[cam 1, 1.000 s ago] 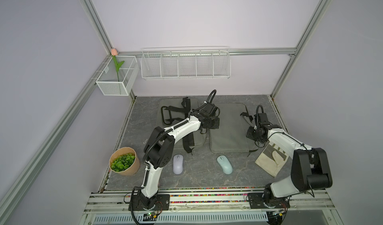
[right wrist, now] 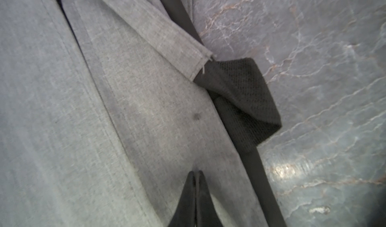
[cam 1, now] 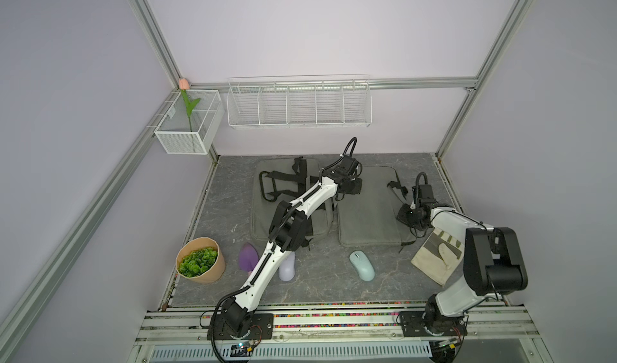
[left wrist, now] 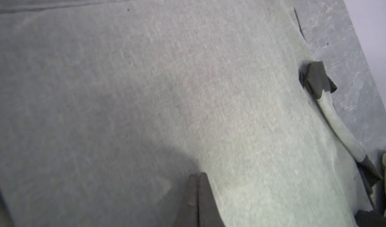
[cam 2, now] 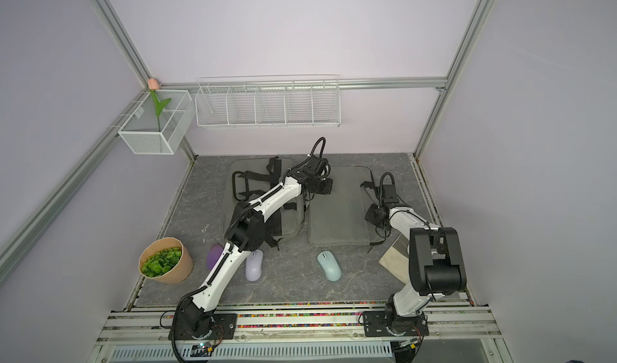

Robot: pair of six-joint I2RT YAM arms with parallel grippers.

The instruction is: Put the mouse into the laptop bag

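A flat grey laptop bag (cam 1: 369, 215) lies on the table right of centre, its dark strap and zip along the right edge. A mint-green mouse (cam 1: 362, 266) rests on the table in front of it, and a lilac mouse (cam 2: 254, 266) lies further left. Over the bag's upper left part hangs my left gripper, its fingertips together with only grey cloth below. My right gripper points at the bag's right side, near the strap loop (right wrist: 251, 106); its fingers are pressed together with nothing between them, and the strap lies outside them.
A second grey bag with black straps (cam 1: 276, 176) lies on the left, partly under my left arm. A plant pot (cam 1: 209, 271), a purple object (cam 1: 248, 257) and a beige cloth (cam 1: 437, 266) are at the front. Wire baskets hang on the wall.
My left gripper has moved right and toward the back over the bag, its arm stretching out. The right gripper has shifted slightly along the bag's edge. Both mice have stayed put.
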